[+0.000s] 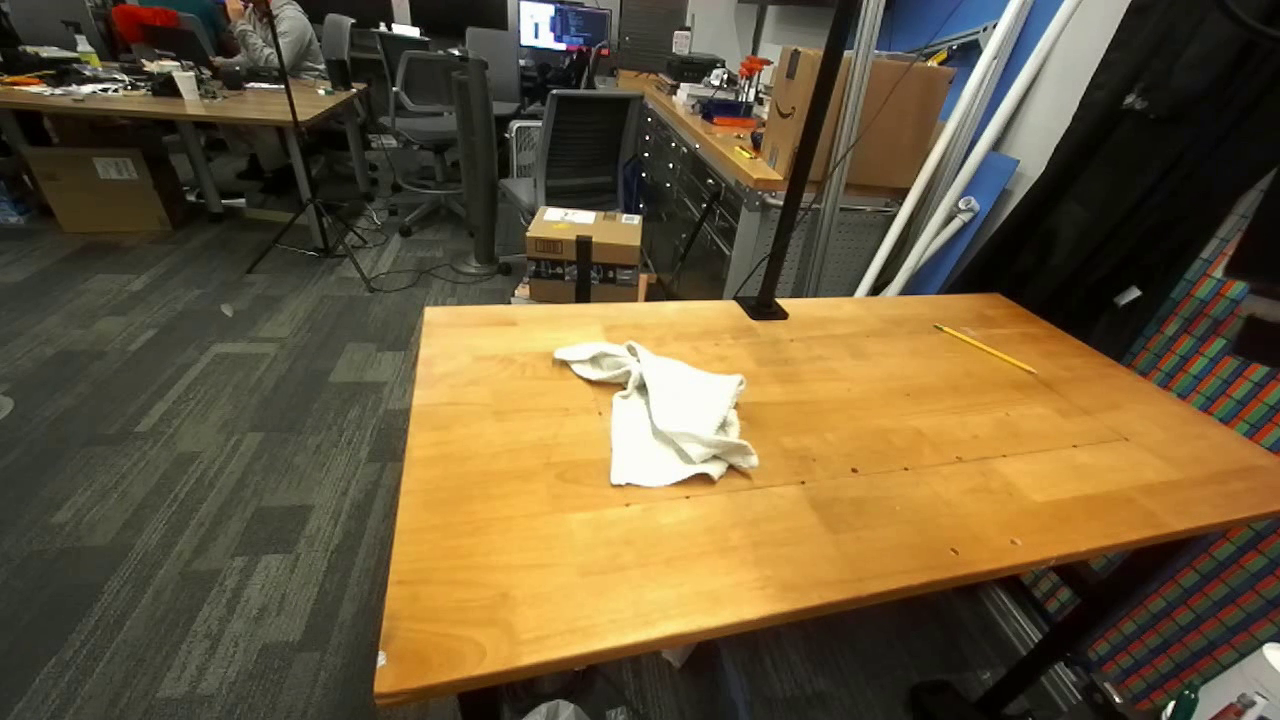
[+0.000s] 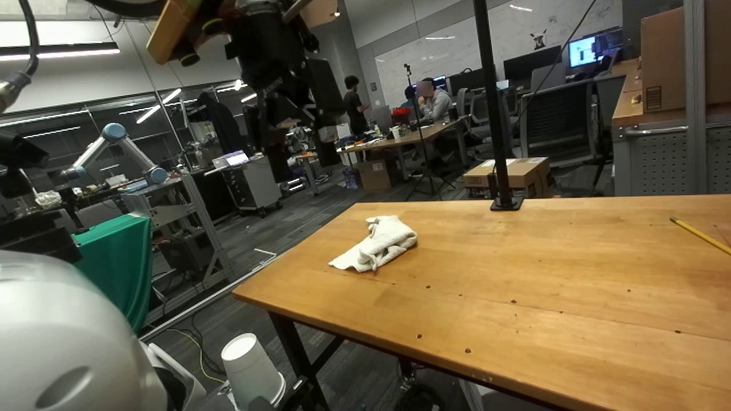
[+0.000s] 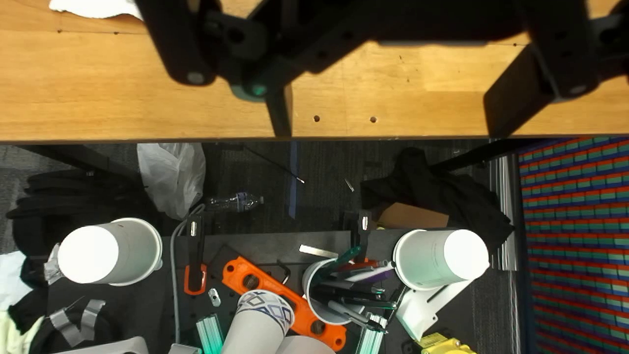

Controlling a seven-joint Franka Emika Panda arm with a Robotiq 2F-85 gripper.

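Observation:
A crumpled white cloth (image 1: 678, 414) lies on the wooden table (image 1: 516, 576), left of its middle; exterior view 2 shows the same cloth (image 2: 384, 241) near the table's left end. Toward the far right rests a yellow pencil (image 1: 984, 348). High above the table, in exterior view 2, hangs my gripper (image 2: 301, 161), well apart from the cloth. Its fingers are spread wide in the wrist view, where the gripper is open over the table's front edge with nothing between the pads. Only a corner of the cloth (image 3: 97, 7) shows there, at the upper left.
A black pole (image 1: 774, 240) stands on the table's back edge. Below the front edge, the wrist view shows a dark surface with white cups (image 3: 442, 256), a pen holder (image 3: 321, 295) and an orange tool (image 3: 283, 301). Most of the tabletop is bare.

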